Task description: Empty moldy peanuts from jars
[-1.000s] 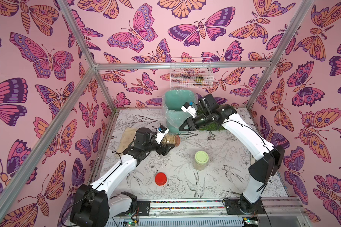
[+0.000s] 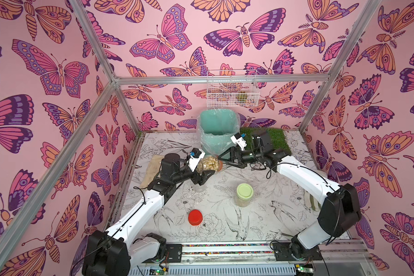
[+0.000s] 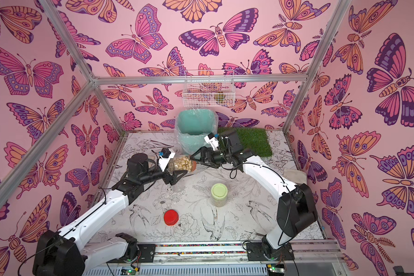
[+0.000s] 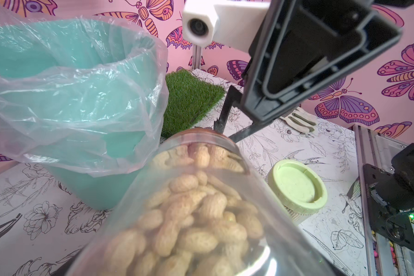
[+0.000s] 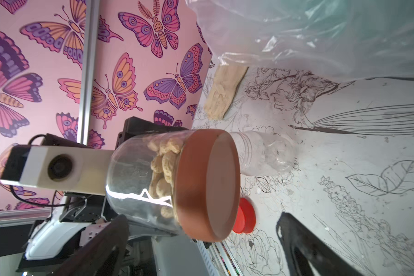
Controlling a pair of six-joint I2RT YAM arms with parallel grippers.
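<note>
A clear jar of peanuts (image 2: 208, 163) with an orange-brown lid (image 5: 218, 184) lies sideways in the air within my left gripper (image 2: 202, 174), lid toward the right; the left fingers' contact with it is largely hidden. My right gripper (image 3: 198, 158) is open, its fingers close around the lid end, apparently apart from it in the right wrist view. A teal bin (image 3: 195, 124) with a clear liner stands just behind. A jar with a pale green lid (image 2: 244, 190) stands on the table, and a red lid (image 2: 195, 217) lies at the front left. An empty-looking clear container (image 5: 271, 151) sits below the held jar.
A grass mat (image 3: 257, 142) is at the back right, a tan cloth (image 5: 223, 92) at the left and a pale work glove (image 4: 299, 122) at the right. A wire basket (image 2: 232, 96) hangs on the back wall. The front centre of the table is mostly clear.
The jar in my left gripper has risen slightly. My right arm has swung lower and rightward at the elbow, bringing its gripper to the jar's lid end.
</note>
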